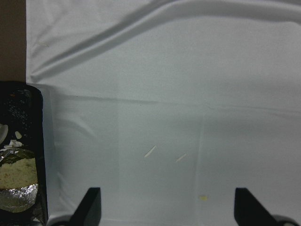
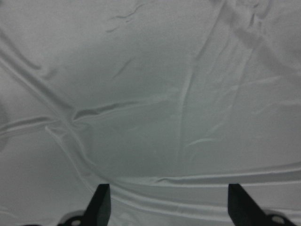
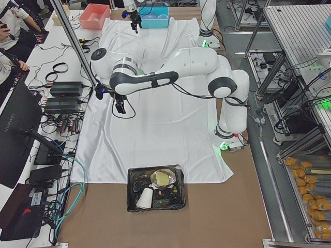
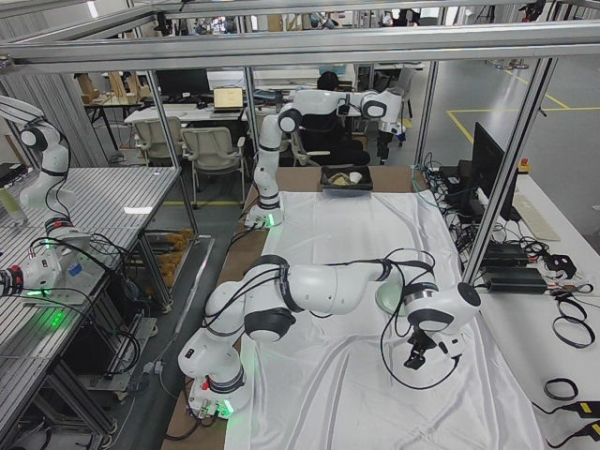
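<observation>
My left gripper point(image 3: 120, 106) hangs open above the white cloth point(image 3: 155, 134), empty between its fingers. In the left wrist view, a black tray point(image 1: 33, 113) lies at the left, holding foil with a yellowish piece of food point(image 1: 16, 174). The camera left view also shows a white cup point(image 3: 145, 198) lying in it. My right gripper point(image 3: 135, 23) point(image 4: 422, 352) stands open over wrinkled cloth at the other end, nothing between its fingers.
A blue bin point(image 3: 153, 16) and a pink bin point(image 3: 94, 15) stand at the back in the camera left view. A pale green plate point(image 4: 390, 295) is partly hidden behind the right arm. Cables, monitors and frame posts border the cloth. The cloth's middle has a pale green plate on it.
</observation>
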